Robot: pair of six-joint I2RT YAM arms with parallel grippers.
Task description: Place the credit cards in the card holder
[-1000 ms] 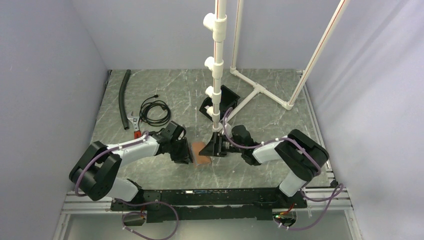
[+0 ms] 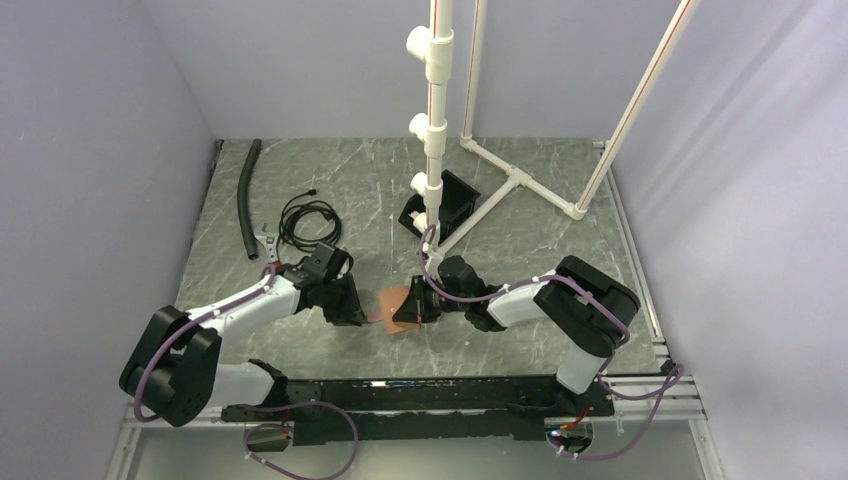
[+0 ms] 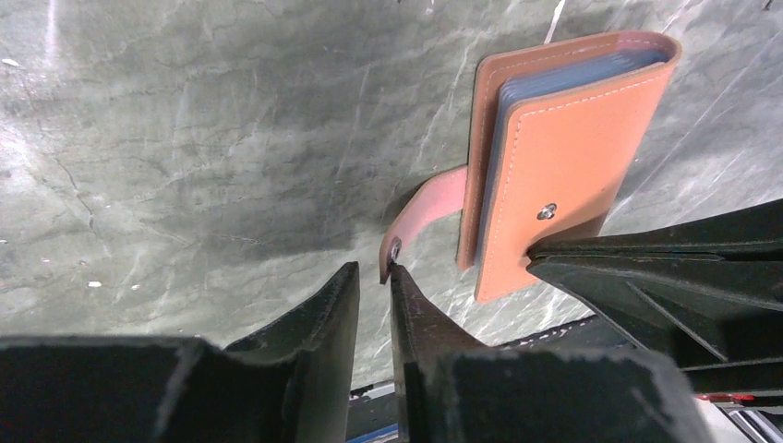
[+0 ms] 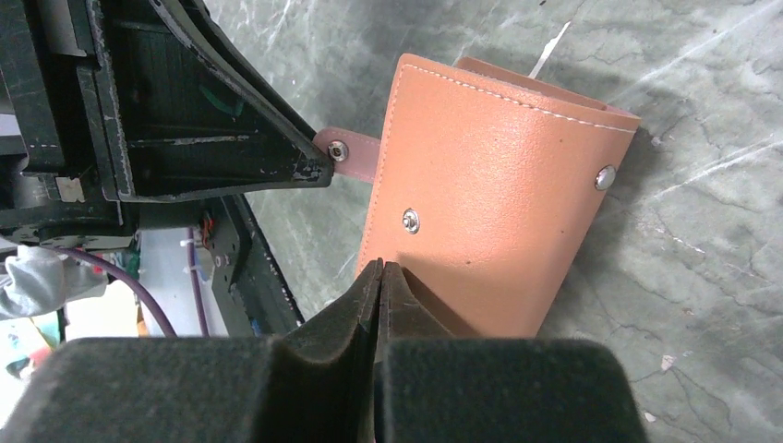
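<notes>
A tan leather card holder [image 3: 582, 157] with clear sleeves lies on the marble table, seen large in both wrist views. My left gripper is part open at the tip of the holder's strap [image 3: 434, 198], beside its snap; whether it grips the strap is unclear. My right gripper is shut, its tips against the holder's front flap, nothing seen between them. No loose credit cards can be made out.
A black bin [image 2: 455, 195] stands behind white pipe framing [image 2: 510, 182]. A coiled cable [image 2: 310, 228], a wrench [image 2: 264, 240] and a black tube [image 2: 245, 200] lie at back left.
Both arms moved left from a second ago. My left gripper is now at the strap's end, and my right gripper is lower over the holder.
</notes>
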